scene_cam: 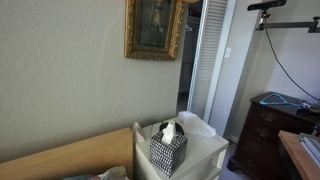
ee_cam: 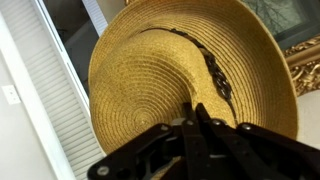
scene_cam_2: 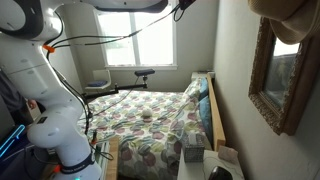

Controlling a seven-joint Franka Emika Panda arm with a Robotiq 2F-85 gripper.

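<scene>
A tan woven straw hat (ee_cam: 150,85) with a dark braided band (ee_cam: 212,75) fills most of the wrist view. My gripper is shut on the hat, its dark fingers meeting at the crown's near side. Part of the hat (scene_cam_2: 292,14) also shows at the upper right of exterior view 2, high beside the wall. Only a sliver of it (scene_cam: 192,1) is left at the top edge of exterior view 1. The gripper itself is out of sight in both exterior views.
A gold-framed picture (scene_cam: 155,28) hangs on the wall close to the hat. Below stands a white cabinet (scene_cam: 205,148) with a patterned tissue box (scene_cam: 168,152). A louvered door (scene_cam: 205,60) is to the right. The bed (scene_cam_2: 150,115) lies further off.
</scene>
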